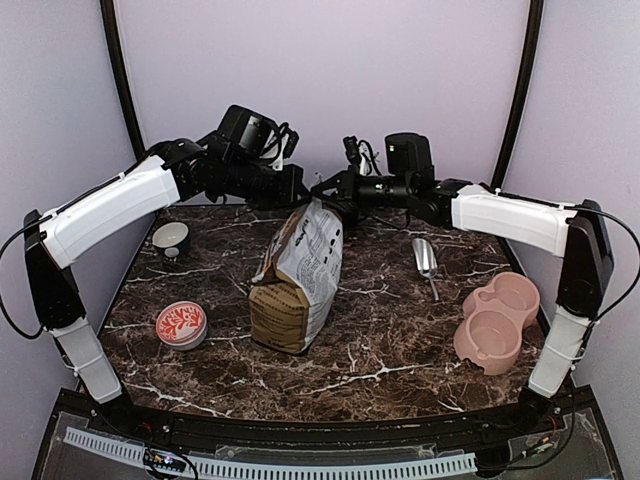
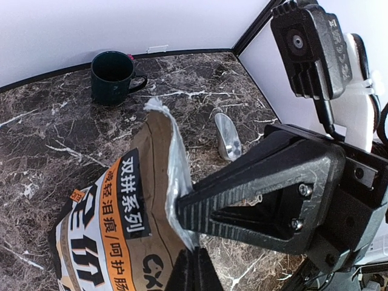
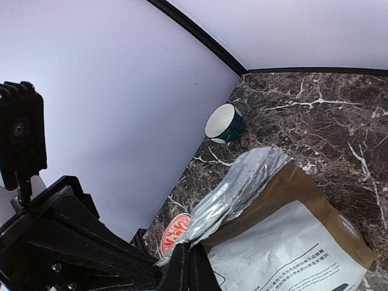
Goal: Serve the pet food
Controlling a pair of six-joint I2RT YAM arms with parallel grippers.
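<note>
The brown and white pet food bag (image 1: 300, 270) stands upright near the middle of the table, its silvery top edge (image 2: 176, 163) raised. At that edge my two grippers meet from opposite sides. My left gripper is shut, with the thin edge running in between its fingertips. Close beside it, my right gripper is also shut on the silvery strip. The metal scoop (image 1: 426, 262) lies to the right, and the pink double bowl (image 1: 497, 320) sits at the right front. Inside of the bag is hidden.
A dark cup (image 1: 171, 240) stands at the back left. Nearer, at the left, is a round tin (image 1: 181, 325) with a red and white lid. Marble table just in front of the bag is clear.
</note>
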